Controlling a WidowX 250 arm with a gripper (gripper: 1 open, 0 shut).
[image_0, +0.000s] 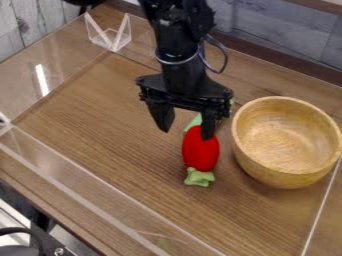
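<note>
My black gripper (185, 112) is lowered over the middle of the wooden table, its two dark fingers spread open to left and right. Between and just below the right side of the fingers lies a red oblong object (201, 150) with green ends, one green part partly hidden under the gripper and the other pointing toward the front. Whether the right finger touches it is hard to tell.
A yellow bowl (283, 160) stands to the right, close beside the red object. A clear wire or plastic object (111, 32) is at the back left near the table's edge. The left and front of the table are clear.
</note>
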